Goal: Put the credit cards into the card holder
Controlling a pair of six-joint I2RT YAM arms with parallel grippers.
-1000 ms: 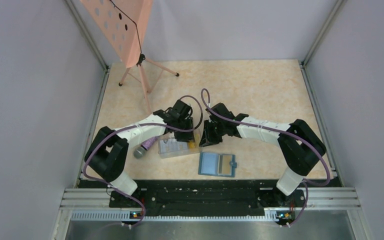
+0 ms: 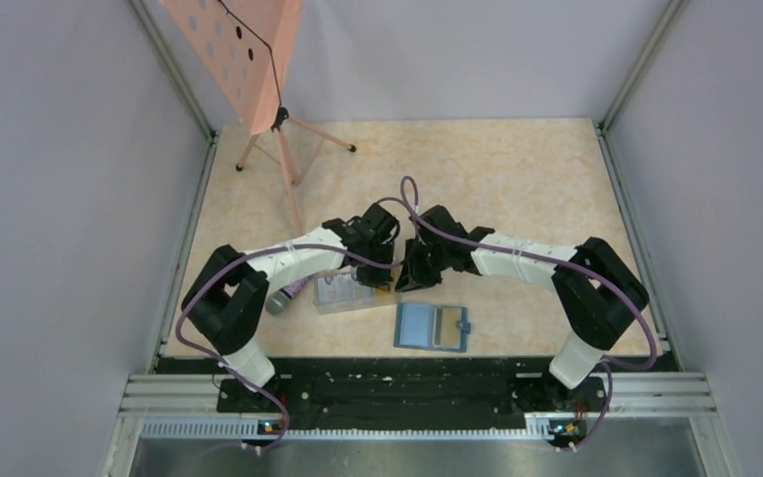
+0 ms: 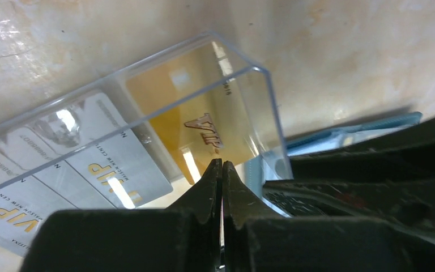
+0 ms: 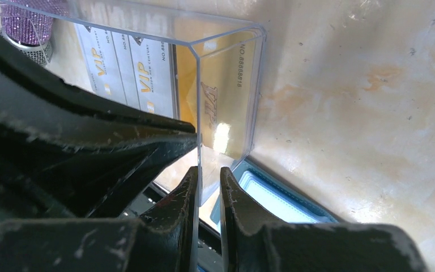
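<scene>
A clear acrylic box (image 2: 353,300) holds stacks of white cards (image 3: 119,175) and a gold card stack (image 3: 198,130) at its right end. My left gripper is shut at the gold stack's front edge; no card sits between its fingers. My right gripper is at the box's right end, its fingers open about the clear wall. The blue card holder (image 2: 415,326) lies open on the table in front of the grippers.
A purple sparkly cylinder (image 2: 293,290) lies left of the box. A pink stand (image 2: 288,169) stands at the back left. The table's back right is clear.
The left gripper has shifted over the gold cards since a second ago. Its fingers closed at the front edge of the gold stack but caught no card. The right gripper has stayed in place.
</scene>
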